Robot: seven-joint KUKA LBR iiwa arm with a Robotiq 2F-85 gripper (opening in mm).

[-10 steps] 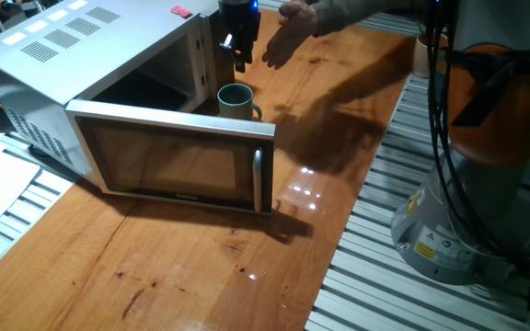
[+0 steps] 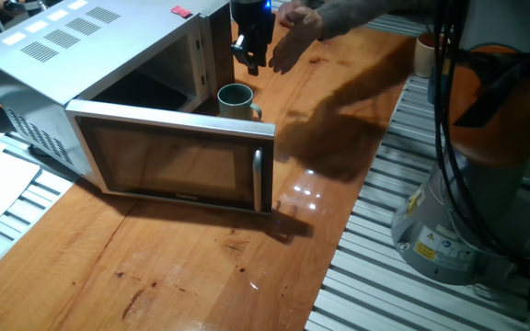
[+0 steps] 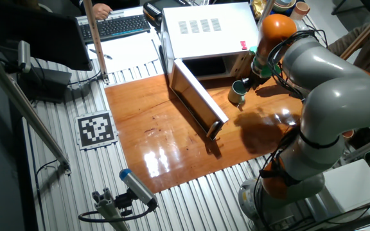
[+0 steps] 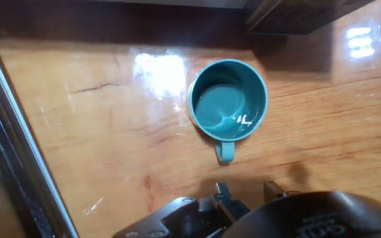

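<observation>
A teal mug (image 4: 229, 99) stands upright and empty on the wooden table, its handle pointing towards my gripper in the wrist view. The two fingertips are apart with only table showing between them, so the gripper is open, a short way off the handle. Exterior view 1 has the gripper (image 2: 252, 68) above the table, behind the mug (image 2: 236, 101). The microwave (image 2: 81, 46) has its door (image 2: 173, 161) swung wide, and the mug is outside, near the opening. In exterior view 2 my arm partly covers the gripper.
A person's hand (image 2: 294, 41) is close beside the gripper. The open door's edge (image 3: 216, 128) juts out over the table on one side of the mug. Bare wooden table (image 3: 140, 128) lies beyond the door. A cup (image 2: 424, 55) stands near my base.
In exterior view 1 my gripper has shifted a little to the right and slightly down. The person's hand has moved slightly too. Mug and microwave door are where they were.
</observation>
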